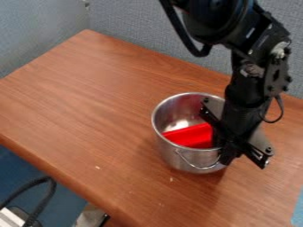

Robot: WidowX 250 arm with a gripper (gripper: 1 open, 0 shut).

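Observation:
A steel pot (173, 155) with a wire handle stands on the wooden table (83, 106), right of centre. A red object (187, 136) lies inside it. My black gripper (236, 133) is down over the pot's right side, part of it inside or over the rim and part outside. It covers that side of the pot, and I cannot tell whether it is open, shut, or holding anything.
Blue-grey partitions stand behind and left of the table. Black cables and a pale device lie below the table's front-left edge. The left and back of the tabletop are clear.

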